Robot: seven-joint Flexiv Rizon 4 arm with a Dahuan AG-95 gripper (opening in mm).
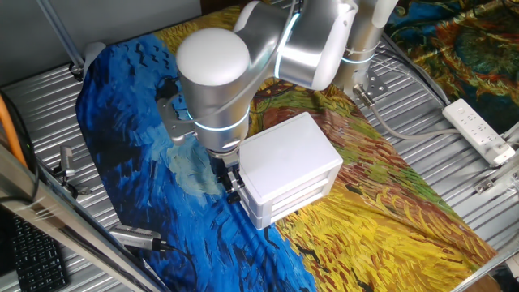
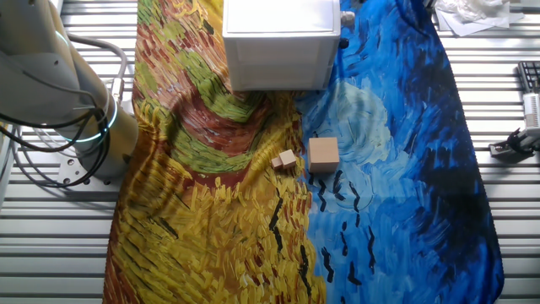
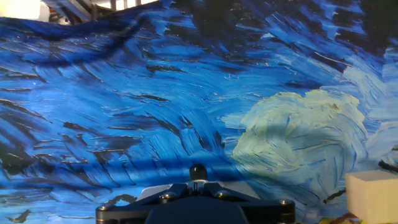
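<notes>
A white drawer box (image 1: 292,150) stands on the cloth in exterior view 1, its ridged side facing the viewer. My gripper (image 1: 232,185) is low at the box's left side, close against it; whether they touch cannot be told. In the wrist view my gripper points down at the bottom edge, fingers drawn together, with a small pale, black-tipped object seen at their tips. A larger wooden block (image 2: 323,155) and small pale wooden pieces (image 2: 285,160) lie on the cloth in front of the box in exterior view 2. Part of the larger block (image 3: 372,198) appears at lower right in the wrist view.
A painted cloth (image 2: 405,228) covers the table, with wide free room in front of the blocks. The arm's base (image 2: 101,135) stands at the left in exterior view 2. A power strip (image 1: 480,130) and a metal clamp (image 1: 136,237) lie along the table's sides.
</notes>
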